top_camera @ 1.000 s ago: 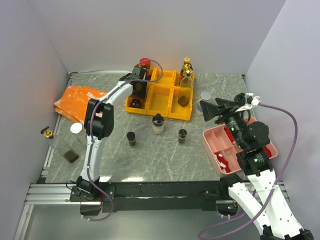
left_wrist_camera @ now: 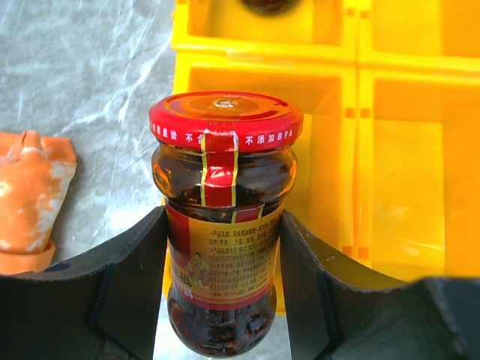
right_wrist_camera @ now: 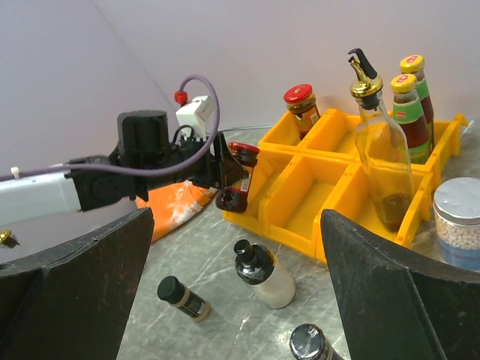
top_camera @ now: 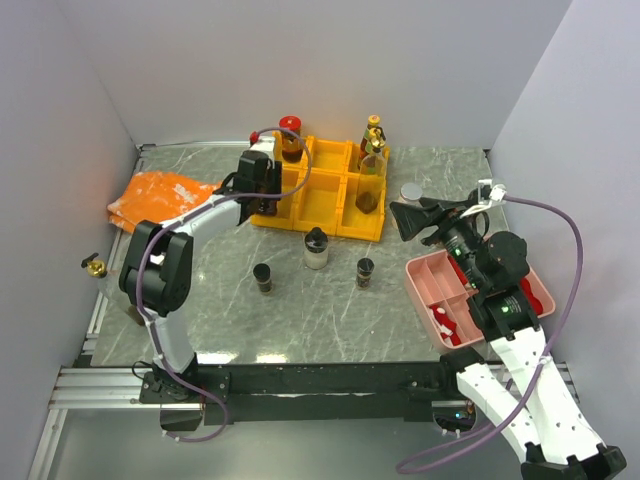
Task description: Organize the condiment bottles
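In the left wrist view, a red-lidded sauce jar (left_wrist_camera: 225, 259) sits between the fingers of my left gripper, a pad against each side of its label. Seen from the right wrist, this jar (right_wrist_camera: 238, 178) leans at the near left corner of the yellow organizer (right_wrist_camera: 304, 206); whether its base touches anything I cannot tell. Another red-lidded jar (top_camera: 291, 138) stands in the back left compartment. An oil bottle (top_camera: 371, 185) is in the front right one, with two yellow-capped bottles (right_wrist_camera: 409, 112) behind it. My right gripper is open and empty, high at the right.
On the counter stand a black-topped bottle (top_camera: 316, 250), two small dark shakers (top_camera: 262, 277), and a white-lidded jar (right_wrist_camera: 459, 217). A pink bin (top_camera: 440, 300) lies under the right arm. An orange cloth (top_camera: 155, 200) is at the left. The front middle compartment is empty.
My left arm has swung left and forward, its gripper going from over the organizer's left compartments to its left edge. The right arm has shifted only slightly left.
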